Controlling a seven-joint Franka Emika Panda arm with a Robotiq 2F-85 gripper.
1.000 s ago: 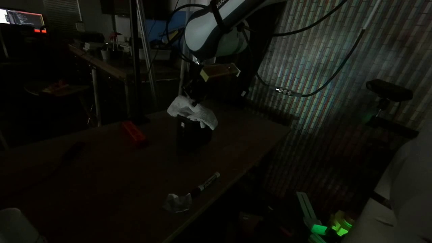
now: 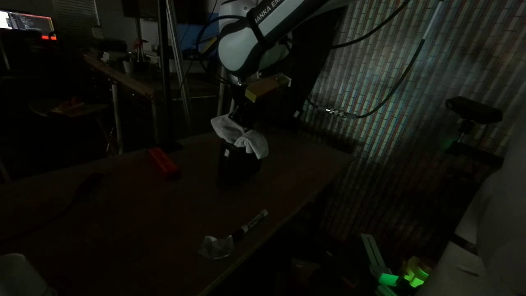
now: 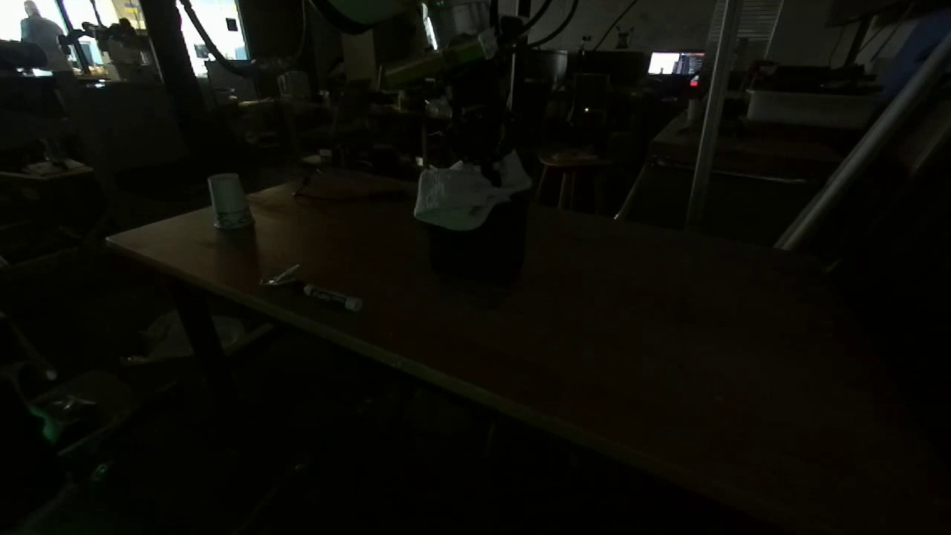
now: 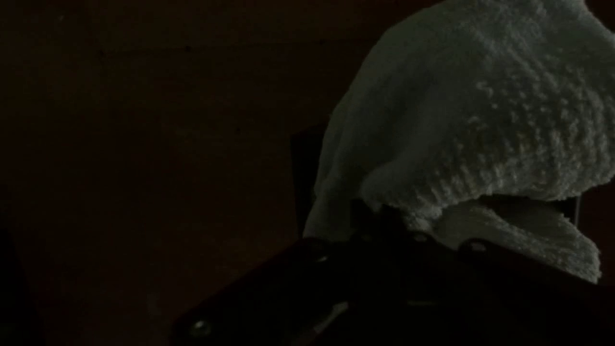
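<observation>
A whitish towel (image 2: 240, 135) lies bunched over the top of a black box-like container (image 2: 237, 167) on the table. In the second exterior view the towel (image 3: 468, 196) drapes over the near side of the dark container (image 3: 478, 245). My gripper is shut on a fold of the towel (image 4: 478, 104), pointing down from above it. Much of the container's opening is hidden beneath the cloth, and its dark edge shows at the left of the towel in the wrist view. The fingers are very dark and hard to make out.
On the table (image 2: 148, 212) lie a marker (image 2: 254, 220), a crumpled clear wrapper (image 2: 215, 246) and a red block (image 2: 163, 163). A pale cup (image 3: 230, 200) stands upside down near a far corner.
My arm and gripper have shifted slightly. The towel and the black container have moved a little to the right in exterior view 1, and the towel hangs more bunched.
</observation>
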